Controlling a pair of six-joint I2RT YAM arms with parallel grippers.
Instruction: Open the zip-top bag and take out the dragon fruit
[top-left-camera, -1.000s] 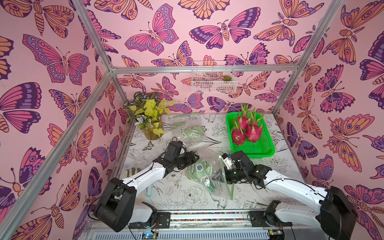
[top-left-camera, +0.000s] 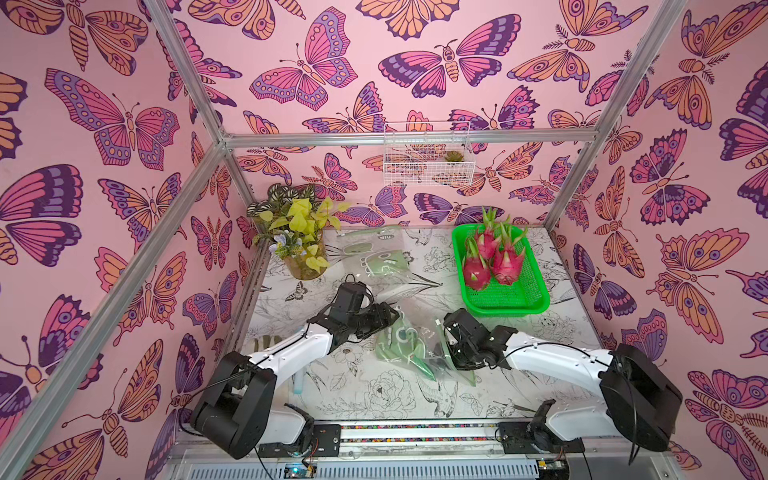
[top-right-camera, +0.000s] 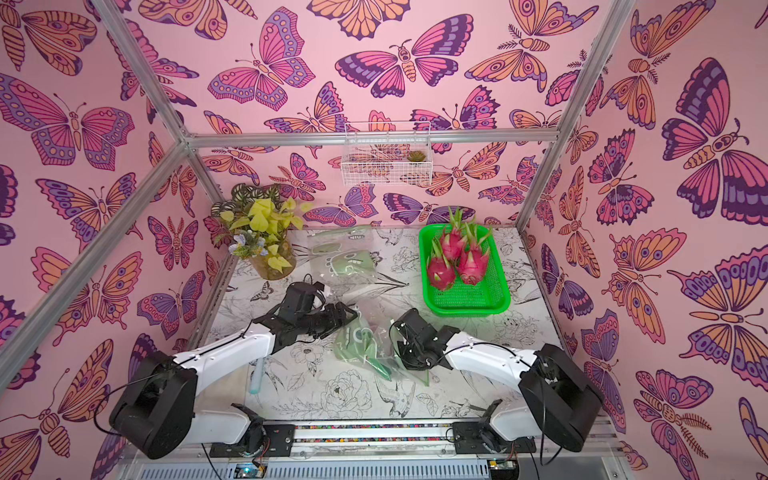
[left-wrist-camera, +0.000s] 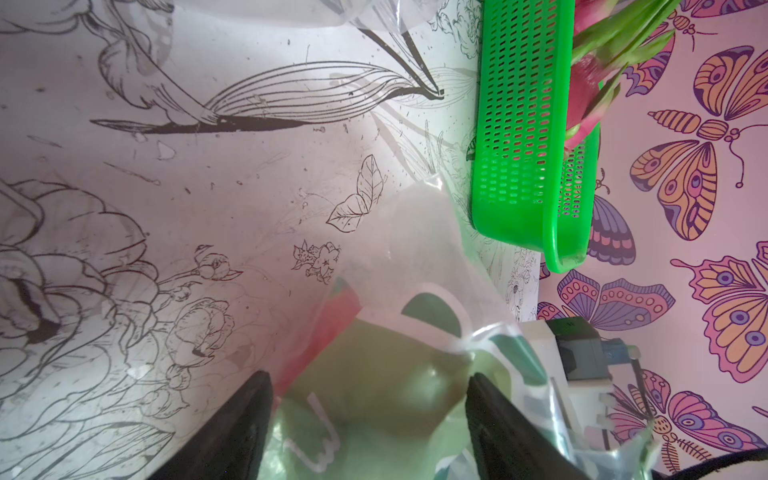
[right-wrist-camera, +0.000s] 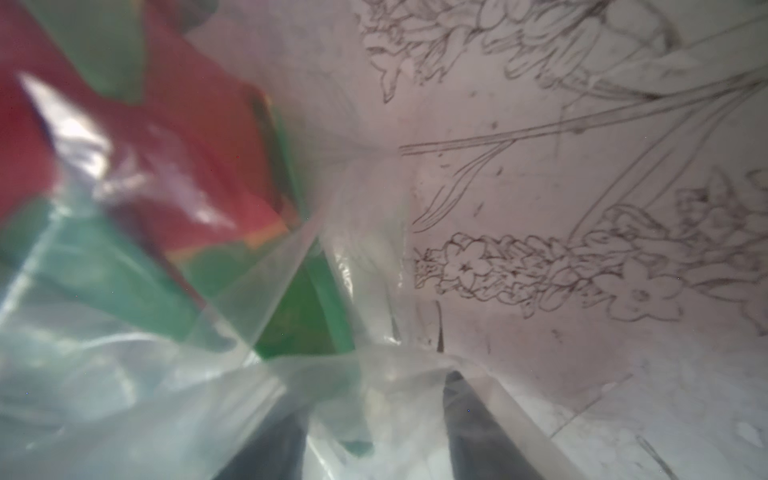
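Note:
On the middle of the table lies the clear zip bag (top-left-camera: 412, 352) with green printing. Red and green show up close through the film in the right wrist view; in the left wrist view a red sliver appears beside the bag's green printing, and dragon fruit shows in the green basket. My left gripper stands open at the bag's left side, its fingers apart with the printed film between and beyond them. My right gripper is at the bag's right end, fingers parted and behind or inside the film; which one I cannot tell.
At the back right, a green basket (top-left-camera: 512, 305) holds three dragon fruits. More printed bags (top-left-camera: 384, 262) lie flat behind the work area. A potted plant (top-left-camera: 300, 228) stands at the back left. The front centre of the table is clear.
My right arm has shifted, its gripper moving down at the bag's right end. The bag's right edge has slanted and its front has bunched. The left arm shows almost no movement.

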